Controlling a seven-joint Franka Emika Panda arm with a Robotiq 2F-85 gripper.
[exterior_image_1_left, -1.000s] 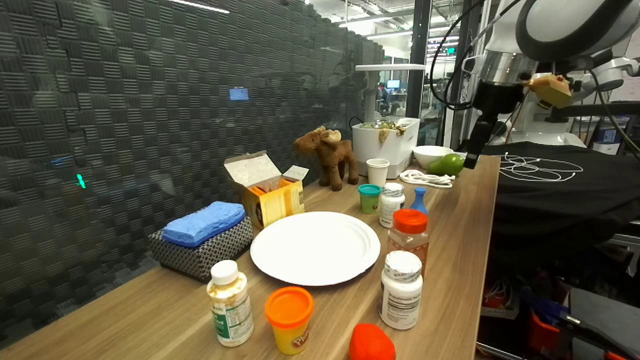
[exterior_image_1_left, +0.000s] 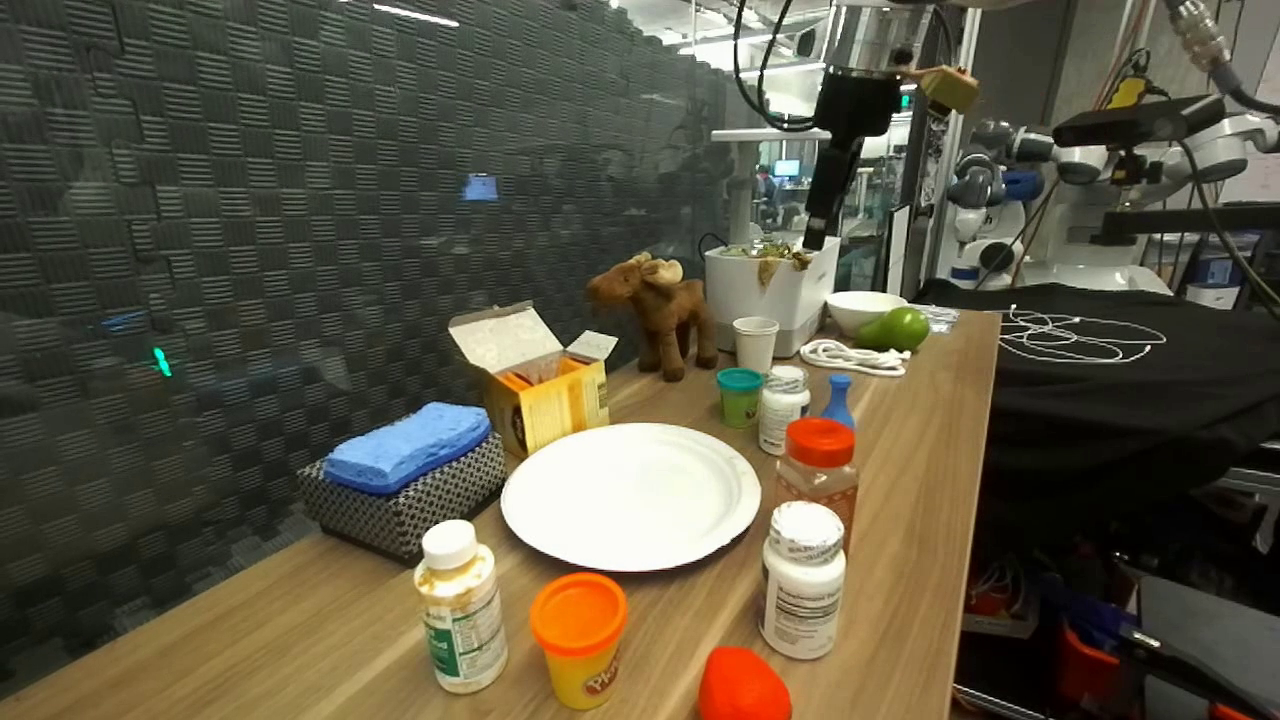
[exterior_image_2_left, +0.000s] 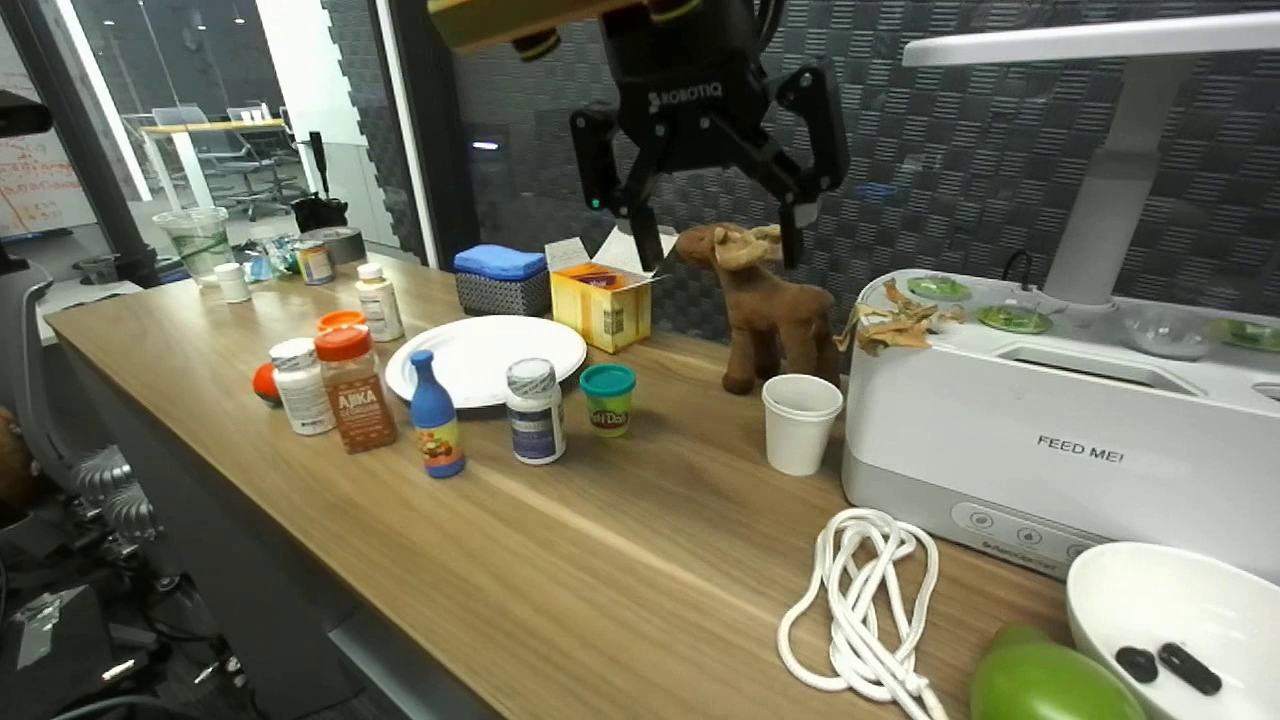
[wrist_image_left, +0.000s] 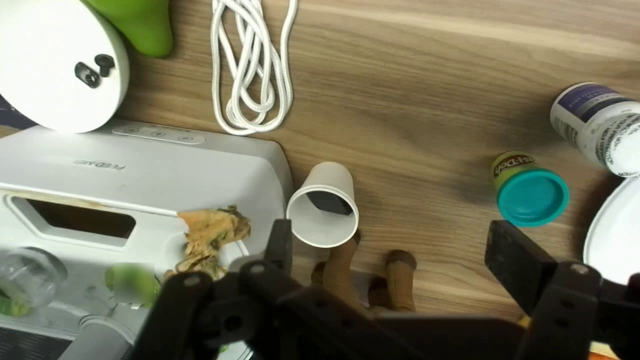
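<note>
My gripper (exterior_image_2_left: 723, 254) hangs over the table with its two fingers wide apart and nothing between them. The wrist view shows the gripper from above, a dark finger on each side. Between and beyond those fingers lie a white paper cup (wrist_image_left: 324, 207) with something dark inside, and a teal-lidded Play-Doh tub (wrist_image_left: 532, 197). The brown plush moose (exterior_image_2_left: 774, 314) stands behind the cup, below the fingers in exterior view 2; its legs show in the wrist view and the rest is hidden by the gripper.
The white planter (exterior_image_2_left: 1056, 444) stands beside the cup. A white rope (exterior_image_2_left: 858, 606), green object (exterior_image_2_left: 1050, 684) and white bowl (exterior_image_2_left: 1200, 636) lie nearer the exterior view 2 camera. Several bottles surround the white plate (exterior_image_1_left: 630, 498); an open yellow box (exterior_image_1_left: 558, 402) is behind it. The table's front middle is clear.
The arm has swung from the table's open edge toward the planter and wall, and the gripper is higher. The tabletop objects have stayed where they were.
</note>
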